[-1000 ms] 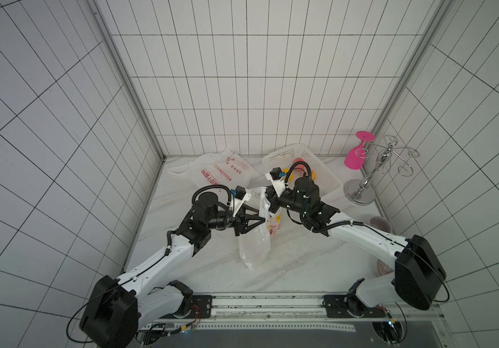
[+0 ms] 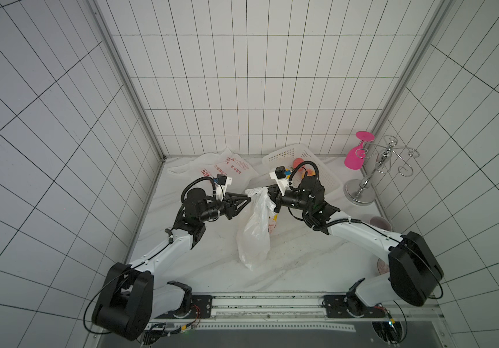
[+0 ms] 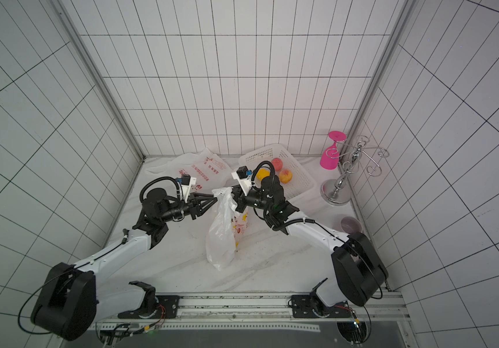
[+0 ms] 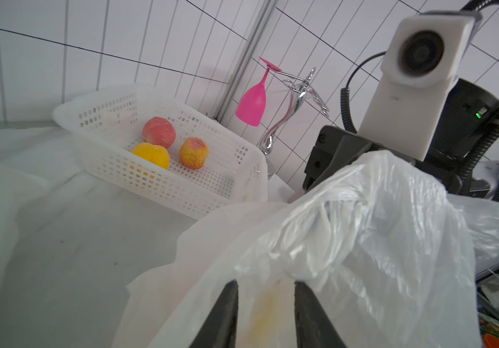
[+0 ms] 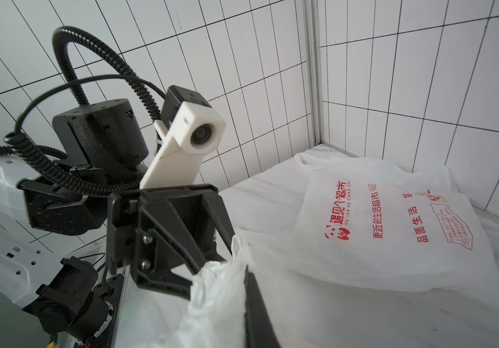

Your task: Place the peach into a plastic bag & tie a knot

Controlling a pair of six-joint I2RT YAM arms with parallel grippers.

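A white plastic bag (image 2: pixel 254 237) hangs at mid-table, its bunched top (image 4: pixel 336 220) beside my right gripper (image 2: pixel 272 194), which is shut on it. Inside, something yellow and pink shows faintly; I cannot tell what it is. My left gripper (image 2: pixel 246 199) stands open just left of the bag's top, its two fingertips showing low in the left wrist view in front of the plastic, nothing seen held.
A white basket (image 4: pixel 98 156) at the back holds peach-like fruits (image 4: pixel 193 152) and a yellow fruit (image 4: pixel 151 155). Another bag lies at back left. A metal stand (image 2: pixel 358 188) with a pink glass (image 2: pixel 355 157) is at back right.
My left gripper moved back and left from in front of the bag to beside its top. My right gripper shifted slightly, with the bag still held.
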